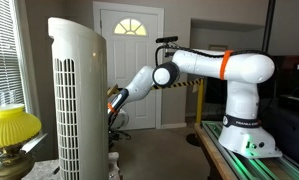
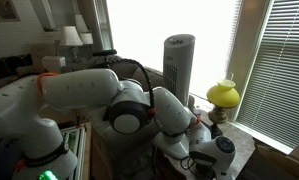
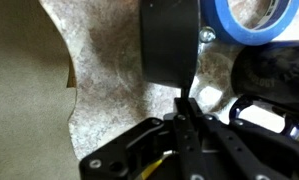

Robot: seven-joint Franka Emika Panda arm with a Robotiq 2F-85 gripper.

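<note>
In the wrist view my gripper is shut on the narrow dark end of a black object [image 3: 170,42], whose broad flat part extends away from the fingertips. What the object is cannot be told for sure. It is over or on a mottled pale surface [image 3: 109,125]. Beside it, at the upper right, is a blue tape roll [image 3: 252,30]. A dark mug-like item [image 3: 274,72] with a handle is at the right. In exterior view 1 the tower hides my gripper; exterior view 2 shows the arm's lower end [image 2: 211,152] low over the surface, fingertips unclear.
A tall grey tower appliance [image 1: 79,100] stands close to the arm. A yellow lamp [image 2: 223,95] is near the window, right of the tower in exterior view 2. Plain brown-grey ground [image 3: 29,110] lies past the surface's edge at the left of the wrist view.
</note>
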